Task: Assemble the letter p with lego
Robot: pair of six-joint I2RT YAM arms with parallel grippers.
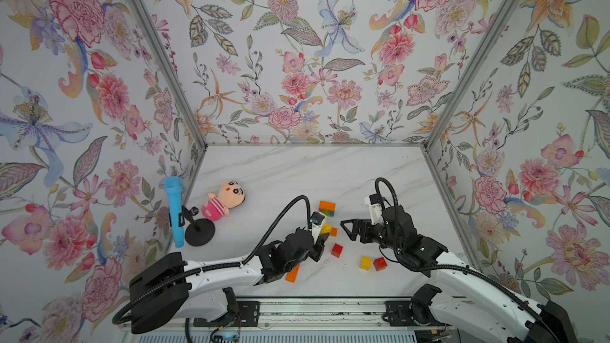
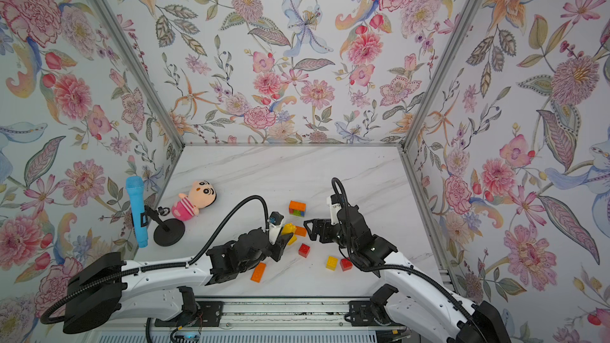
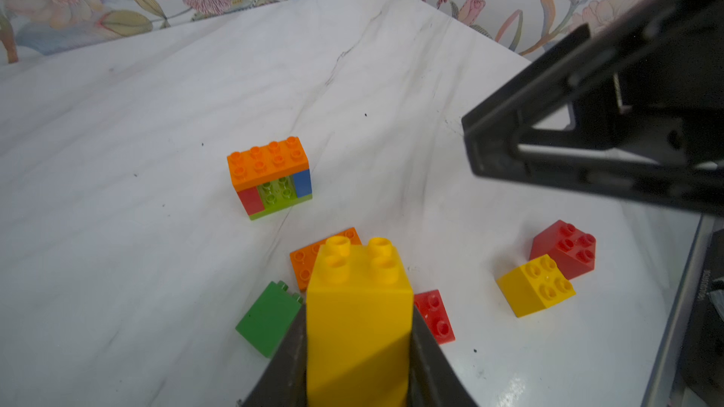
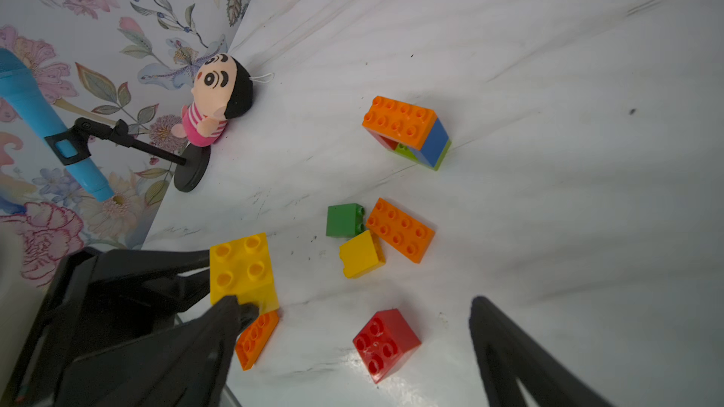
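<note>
Clamped in my left gripper is a yellow brick [image 3: 359, 331], raised above the table with its studs outward. My right gripper is open, its fingers wide apart with nothing gripped. Farther back stands a joined structure [image 4: 407, 129]: orange plate on top, red and blue bricks at its sides, light green base. In front of it lie an orange brick [image 4: 401, 230], a green brick [image 4: 345, 220] and a yellow brick [image 4: 362, 254], close together. A red brick [image 4: 385, 345] shows on the table beyond the gap between the right fingers.
Another yellow brick [image 3: 536, 286] and red brick [image 3: 564, 249] sit close together at the front right. An orange brick [image 2: 258, 272] lies near the left arm. The doll [image 1: 224, 200] and blue microphone on its stand [image 1: 199, 231] occupy the left side. Behind the structure the table is bare.
</note>
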